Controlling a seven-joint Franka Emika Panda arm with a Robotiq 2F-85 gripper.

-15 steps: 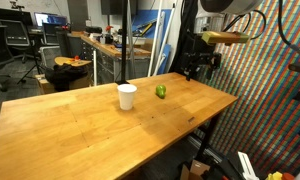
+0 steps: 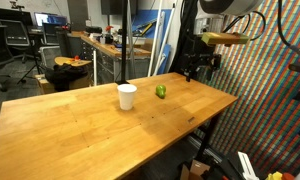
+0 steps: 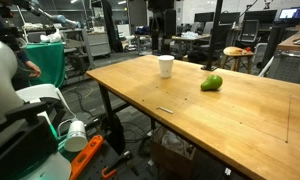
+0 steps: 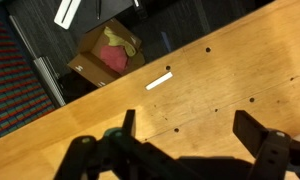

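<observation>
A white cup [image 2: 126,97] stands upright on the wooden table [image 2: 60,130]. Near it lies a green object [image 3: 211,83], rounded and somewhat pear-like. Close to one table edge is a small, thin whitish stick [image 4: 158,80], also visible as a pale stick [image 3: 165,109] in exterior view 2. High above the table's right end in exterior view 1 hangs my gripper [image 2: 202,72], clear of all these objects. From the wrist, my gripper shows its black fingers [image 4: 128,125] wide apart, with only bare tabletop visible between them.
Below the table edge, a cardboard box [image 4: 93,60] on the floor holds reddish and yellowish cloth. A striped curtain [image 2: 265,100] hangs beyond the table's right end. Much of the tabletop is bare. A stool [image 3: 235,55] stands behind the table.
</observation>
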